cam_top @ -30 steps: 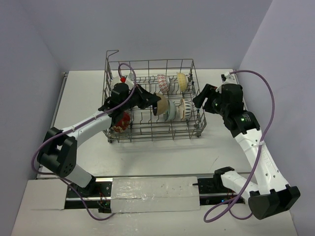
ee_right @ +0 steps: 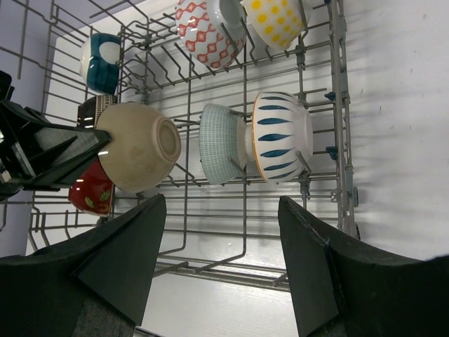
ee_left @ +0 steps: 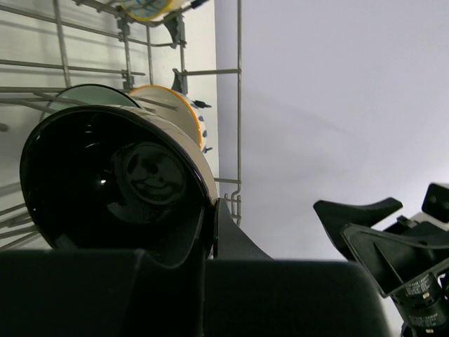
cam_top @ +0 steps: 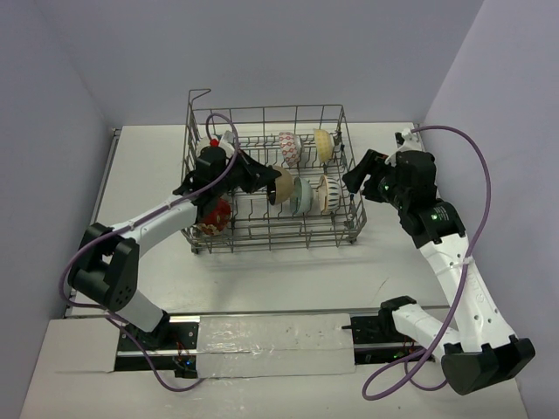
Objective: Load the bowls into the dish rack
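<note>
A beige bowl with a black inside [ee_right: 137, 147] is tipped on its side over the dish rack [cam_top: 271, 247], and my left gripper [cam_top: 273, 177] is shut on its rim. In the left wrist view, the bowl's dark hollow [ee_left: 105, 182] fills much of the picture. To its right in the rack stand a pale green bowl [ee_right: 219, 144] and a white bowl with blue strokes [ee_right: 280, 137], both on edge. My right gripper hovers by the rack's right side, open, with nothing between its fingers.
Along the rack's back sit a red-patterned bowl [ee_right: 209, 34] and a yellow-dotted bowl [ee_right: 273, 21]. At the left are a teal and white bowl [ee_right: 102, 63] and a red bowl [ee_right: 92, 188]. The rack's front wires are bare.
The beige bowl and my left gripper have shifted slightly left, opening a little more room before the pale green bowl. The right arm has barely moved.
</note>
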